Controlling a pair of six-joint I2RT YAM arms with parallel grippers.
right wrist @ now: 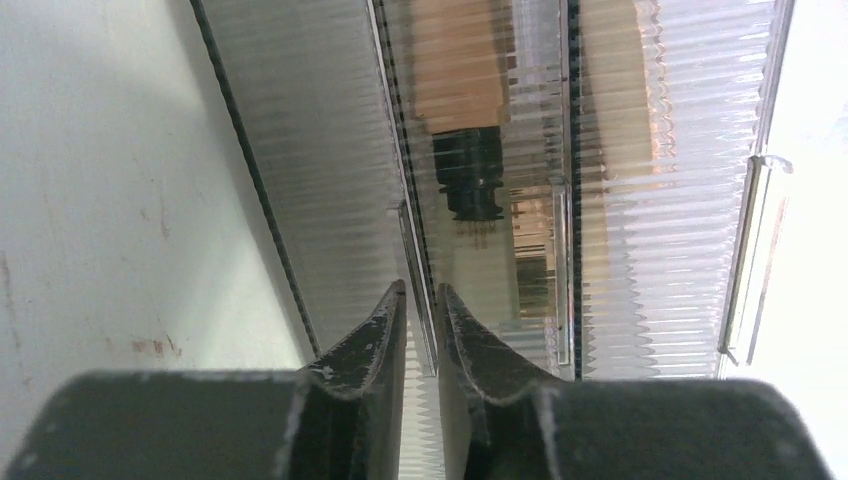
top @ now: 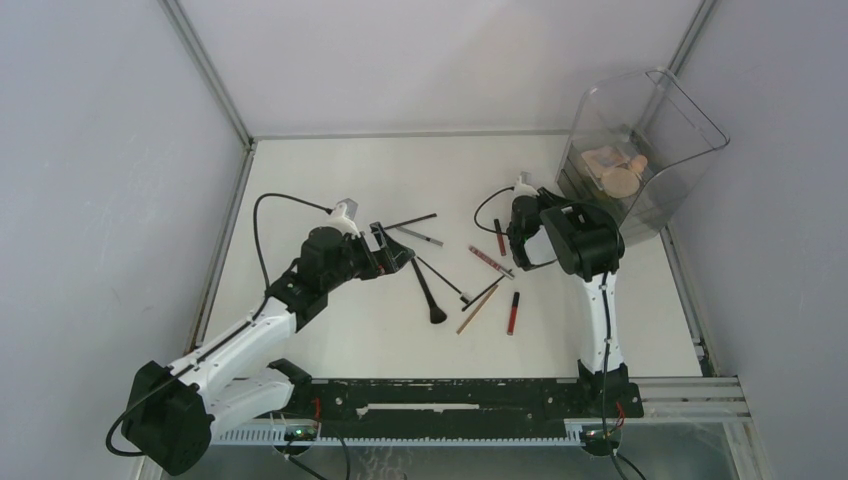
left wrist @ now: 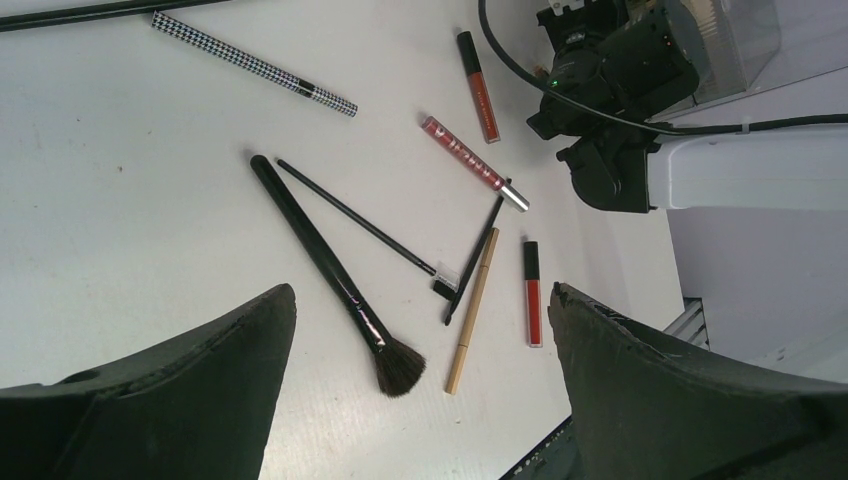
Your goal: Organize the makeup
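Observation:
My left gripper is open over the loose makeup: a black fluffy brush (left wrist: 400, 365), a thin spoolie (left wrist: 355, 215), a black pencil (left wrist: 470, 265), a tan pencil (left wrist: 470, 320), red-and-black tubes (left wrist: 532, 310), a silver-capped tube (left wrist: 465, 155) and a checked pencil (left wrist: 250, 65). My right gripper is at the clear organizer's drawer front, its fingertips close together around a thin vertical handle (right wrist: 412, 250), slightly parted; whether they grip it cannot be told. Makeup with tan and black parts (right wrist: 460, 70) shows through the plastic.
The clear organizer (top: 680, 200) stands at the back right with tan items (top: 620, 182) inside. The table's left side (top: 280, 170) is mostly clear; walls border the workspace.

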